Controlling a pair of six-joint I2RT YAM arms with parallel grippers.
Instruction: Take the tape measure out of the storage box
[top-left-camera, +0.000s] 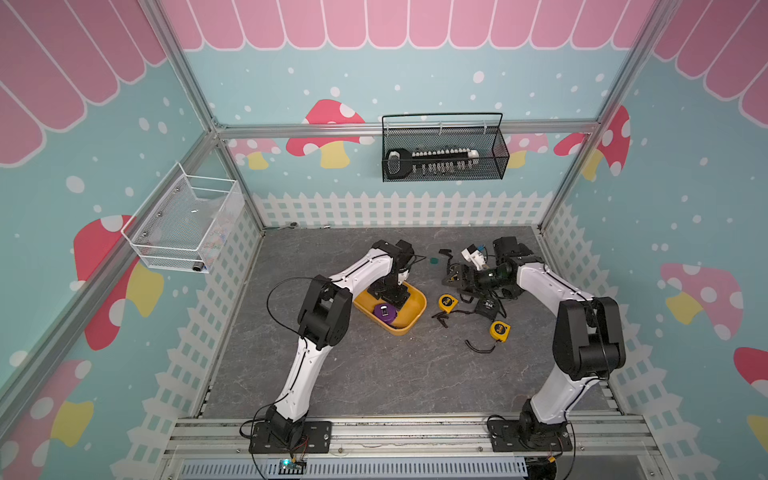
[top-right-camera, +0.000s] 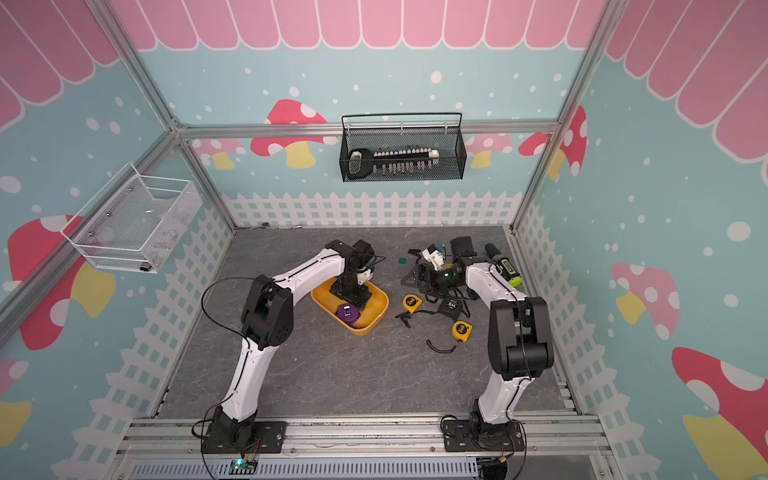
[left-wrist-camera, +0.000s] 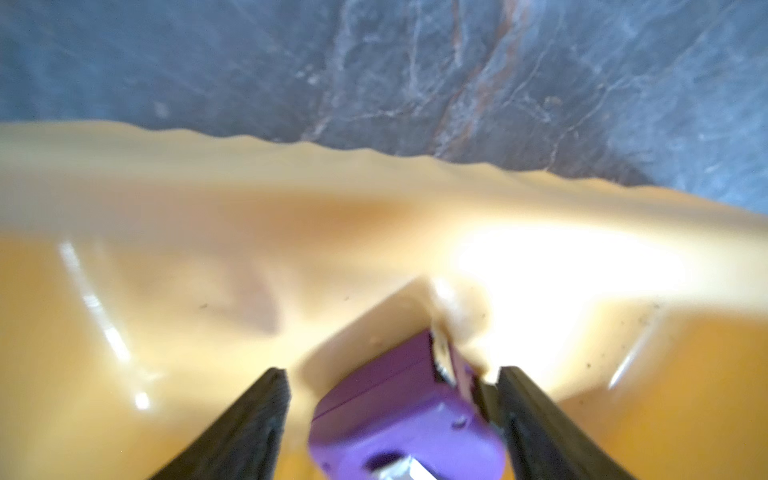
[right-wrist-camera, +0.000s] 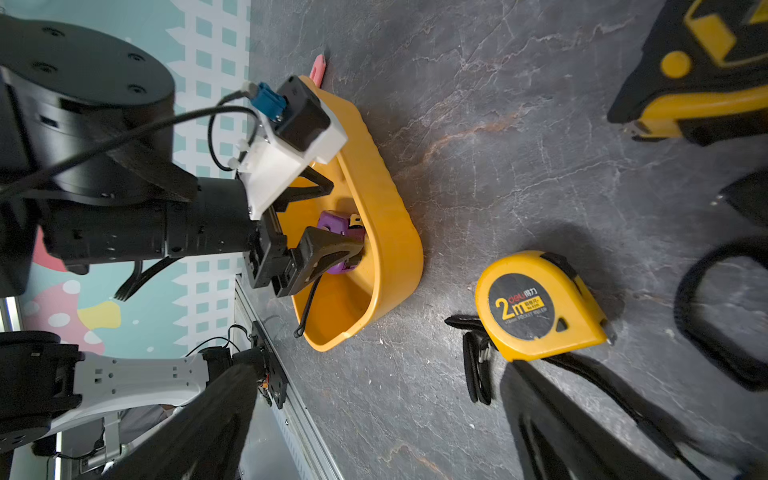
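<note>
A purple tape measure (left-wrist-camera: 408, 416) lies in the yellow-orange storage box (top-left-camera: 416, 317). In the left wrist view my left gripper is open, its fingers (left-wrist-camera: 248, 424) on either side of the tape measure. A gap shows on the left, while the right finger is very near or touching its metal-tipped side. The tape measure's lower part is cut off by the frame. My right gripper stands open above the table, right of the box, with nothing between its fingers.
Yellow tape measures (right-wrist-camera: 524, 308) (top-left-camera: 500, 330) and black straps (right-wrist-camera: 616, 400) lie right of the box. A larger black-and-yellow tape (right-wrist-camera: 708, 72) is farther off. The front table (top-left-camera: 400, 376) is bare. Wire baskets (top-left-camera: 445, 152) hang on the walls.
</note>
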